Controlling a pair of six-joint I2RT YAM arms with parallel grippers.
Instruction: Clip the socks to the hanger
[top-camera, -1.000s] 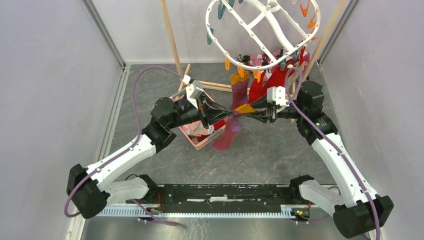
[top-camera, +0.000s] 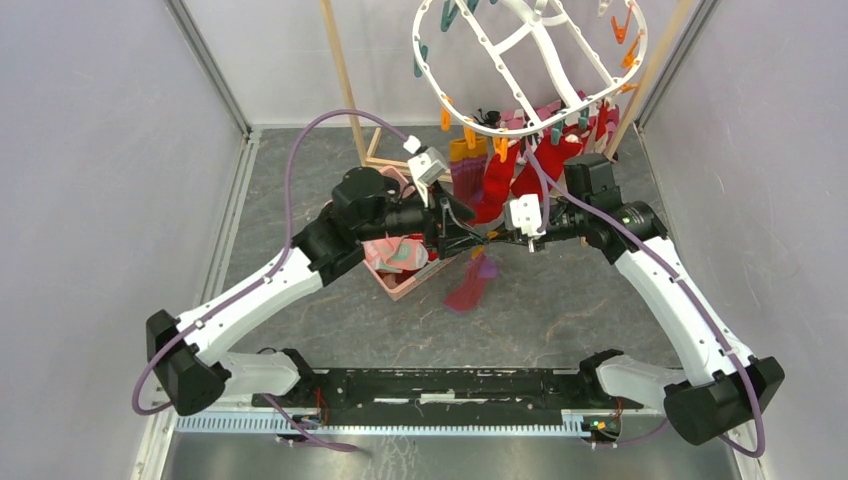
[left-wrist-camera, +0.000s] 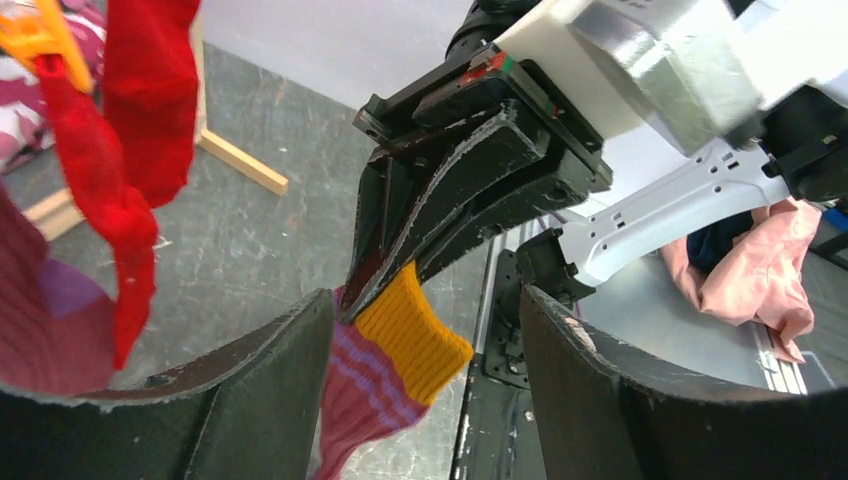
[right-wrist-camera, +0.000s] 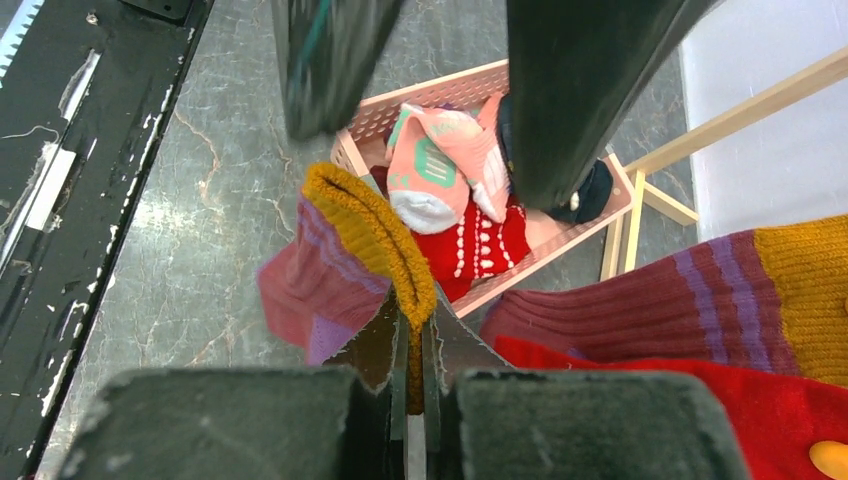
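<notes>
A maroon sock with purple stripes and a mustard cuff (right-wrist-camera: 350, 210) hangs from my right gripper, which is shut on the cuff. In the left wrist view this sock (left-wrist-camera: 410, 340) dangles below the right fingers (left-wrist-camera: 400, 235), its cuff folded and pointing toward my left gripper. The left fingers stand apart on either side of the cuff's near end, not closed on it. The white round hanger (top-camera: 480, 128) is above and behind the arms, with orange and teal clips. A matching sock (top-camera: 467, 170) and red socks (top-camera: 495, 185) hang from it.
A pink basket (right-wrist-camera: 590, 225) with pink, red and dark socks stands on the floor below the left arm. Wooden stand legs (top-camera: 345, 80) rise behind it. Hanging red socks are close to the right gripper. The front floor is clear.
My left gripper was at the sock a second ago, and has now moved right to the cuff, with its fingers wide. The right gripper has closed on the cuff.
</notes>
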